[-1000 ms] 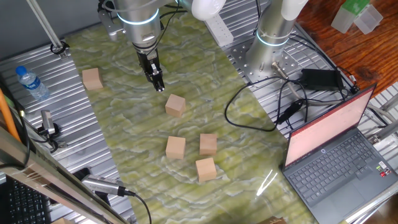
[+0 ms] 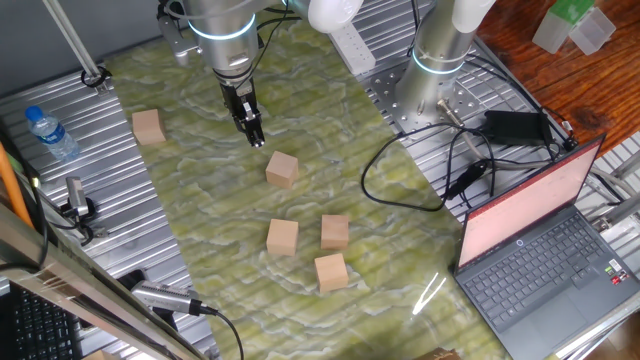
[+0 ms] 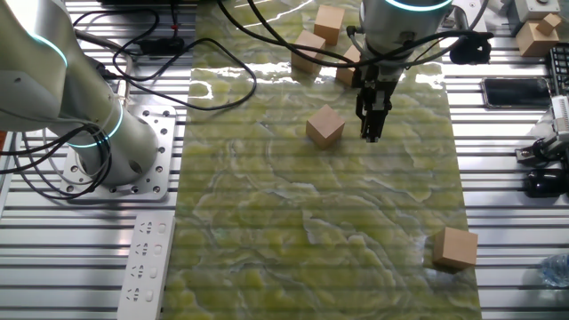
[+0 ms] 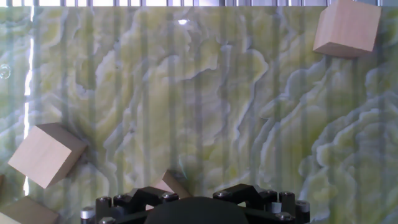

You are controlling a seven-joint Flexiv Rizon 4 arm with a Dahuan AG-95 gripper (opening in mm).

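Note:
My gripper (image 2: 257, 142) hangs above the green marble-patterned sheet, with nothing seen between its fingers. In the wrist view its two fingers (image 4: 149, 196) stand apart at the lower edge, so it looks open. The closest wooden cube (image 2: 282, 170) sits just to the right of and below the gripper in exterior view 1; in the wrist view it is mostly hidden behind the gripper. Three more cubes form a loose group: one on the left (image 2: 282, 238), one on the right (image 2: 335, 232), one in front (image 2: 331, 272). Another cube (image 3: 454, 248) lies alone near the sheet's side edge.
My own base (image 2: 433, 75) stands beside the sheet, with a black cable (image 2: 375, 165) looping onto it. A laptop (image 2: 545, 260) overlaps the sheet's corner. A water bottle (image 2: 52, 134) and metal frame flank the other side. Much of the sheet is bare.

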